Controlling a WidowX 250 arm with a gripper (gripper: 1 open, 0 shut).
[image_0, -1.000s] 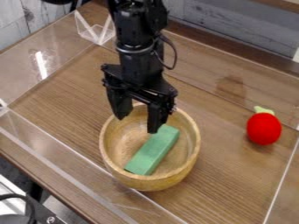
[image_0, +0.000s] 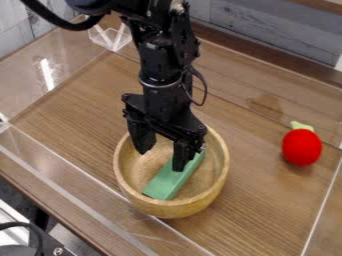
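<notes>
My black gripper (image_0: 166, 131) reaches down over a round tan bowl (image_0: 163, 205), its fingers open and spread above the back and left part of the bowl. A green rectangular block (image_0: 171, 179) lies tilted diagonally in the bowl, below and right of the fingers. The arm hides part of the bowl's back rim.
A red tomato-like object (image_0: 302, 149) with a light green top lies on the wooden table (image_0: 262, 190) to the right. The table's left and back areas are clear except for a transparent plastic container at the back left, with a pale wall behind at the upper edges.
The gripper has shifted slightly right and down toward the viewer, deeper over the bowl. The bowl, green block and red object look unmoved.
</notes>
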